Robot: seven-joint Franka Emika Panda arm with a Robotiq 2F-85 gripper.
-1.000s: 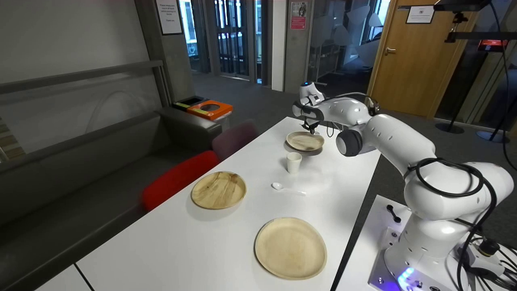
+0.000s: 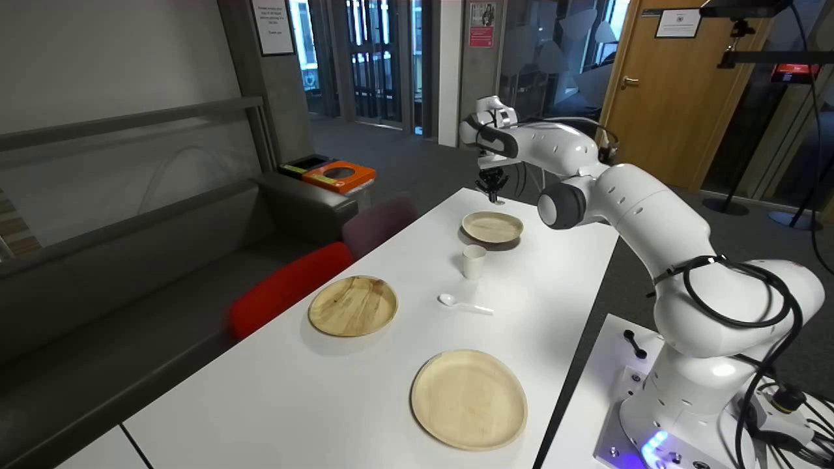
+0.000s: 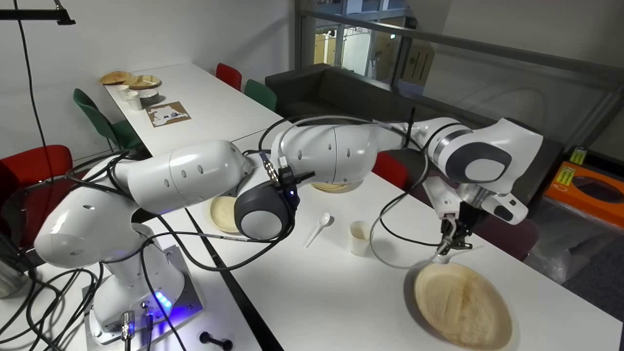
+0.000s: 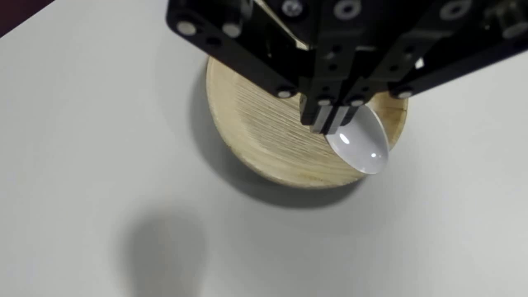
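Note:
A white plastic spoon [image 4: 360,143] hangs from my gripper, its bowl showing just past the closed fingertips in the wrist view. My gripper is shut on it, with the handle mostly hidden by the fingers. Beneath them, in the wrist view, lies a round wooden plate [image 4: 277,133]. Exterior view 2 has the spoon bowl [image 3: 441,258] beside the rim of that far plate [image 3: 463,304], above the table. In exterior view 1 my gripper [image 2: 492,195] is small, behind the far plate [image 2: 492,227].
A pale cup [image 2: 473,262] stands nearer than the far plate, and a second white spoon [image 2: 465,305] lies on the table. Two more wooden plates, one at left [image 2: 353,306] and one in front [image 2: 469,400], rest nearby. Open tabletop lies between them.
The arm has risen and shifted a little left in exterior view 1, the spoon travelling with the gripper. Plates, cup and the second spoon have stayed put.

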